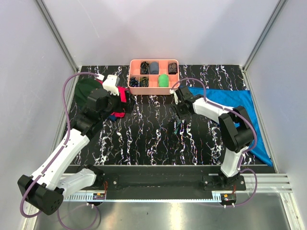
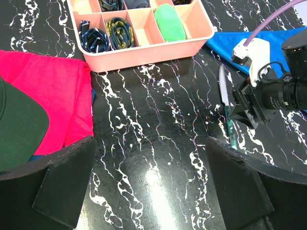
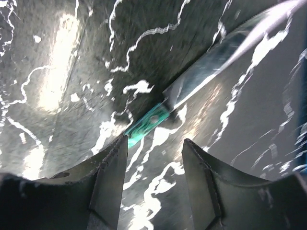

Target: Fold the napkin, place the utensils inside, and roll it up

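The knife (image 2: pixel 224 91), with silver blade and green handle (image 3: pixel 144 125), lies on the black marbled table, mostly under my right gripper (image 1: pixel 176 111) in the top view. In the right wrist view the fingers of the right gripper are apart below the handle, nothing clearly between them. A blue napkin (image 1: pixel 249 120) lies spread at the right. My left gripper (image 1: pixel 122 103) hangs open over the red cloth (image 2: pixel 57 100) and dark green cloth (image 2: pixel 19 124) at the left; its fingers frame empty table in the left wrist view.
A pink divided box (image 1: pixel 153 91) at the back holds rolled dark cloths and a green bundle (image 1: pixel 163 80). The front middle of the table (image 1: pixel 144 143) is clear. White side walls bound the area.
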